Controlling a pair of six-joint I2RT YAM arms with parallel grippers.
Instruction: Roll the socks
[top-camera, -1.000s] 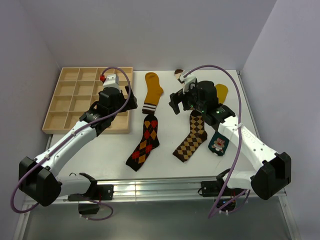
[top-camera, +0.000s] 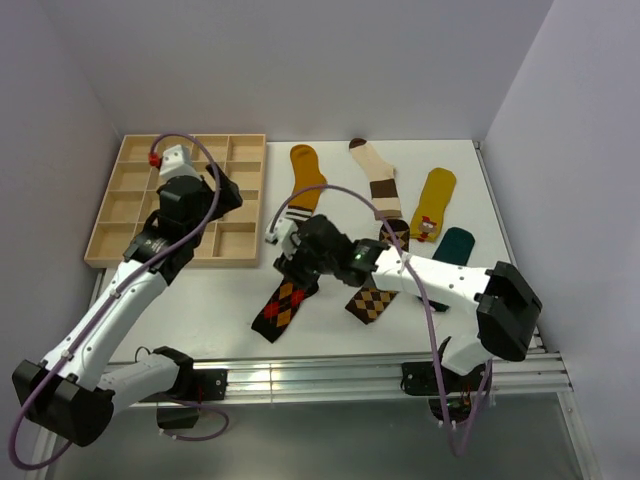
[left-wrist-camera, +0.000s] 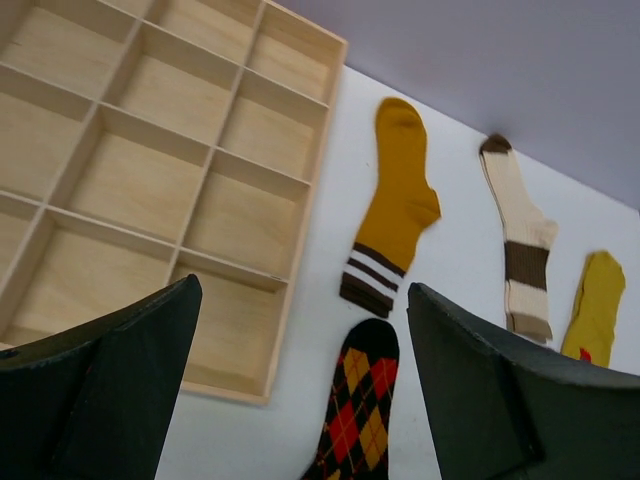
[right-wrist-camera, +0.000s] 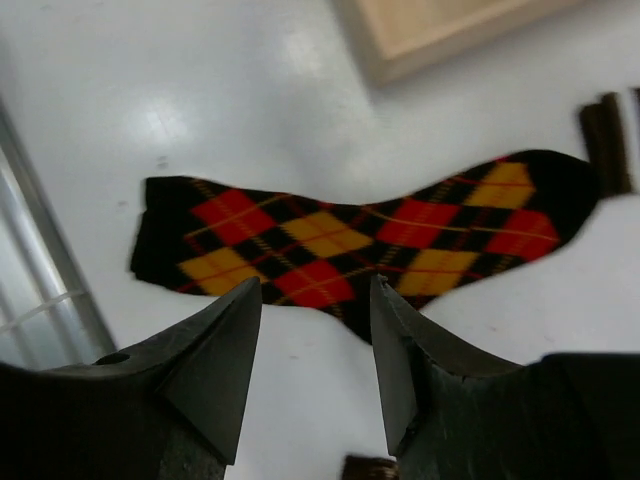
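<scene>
A black argyle sock with red and orange diamonds (right-wrist-camera: 330, 240) lies flat below my right gripper, whose fingers stand apart with nothing seen between them; the top view shows the arm over this sock. My left gripper is open above the wooden divided box (top-camera: 127, 205). Also flat on the white table are a mustard striped sock (left-wrist-camera: 395, 200), a cream and brown sock (top-camera: 370, 165), a yellow sock (top-camera: 436, 200), a brown checked sock (top-camera: 370, 302) and a dark green sock (top-camera: 455, 245), partly hidden by my right arm.
The box's compartments (left-wrist-camera: 240, 215) in view are empty. Bare table (top-camera: 180, 310) shows at front left. The metal front rail (top-camera: 320, 370) runs along the near edge, and grey walls surround the back and sides.
My right arm has swung left and toward the front, over the red argyle sock. My left arm has moved left over the box. The socks look unmoved.
</scene>
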